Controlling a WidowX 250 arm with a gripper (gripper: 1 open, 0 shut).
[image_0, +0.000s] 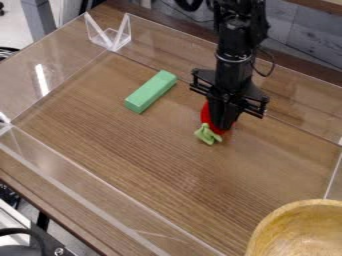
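Observation:
The black gripper (222, 112) is lowered over a red object (207, 114), its fingers around or just in front of it and hiding much of it. Whether it grips the object cannot be seen. A small pale green piece (207, 134) lies at the red object's lower front. A green block (151, 91) lies apart on the wooden table to the left.
A clear wire-like holder (110, 32) stands at the back left. A large yellow bowl (301, 232) sits at the front right corner. The table's middle and front left (107, 170) are clear.

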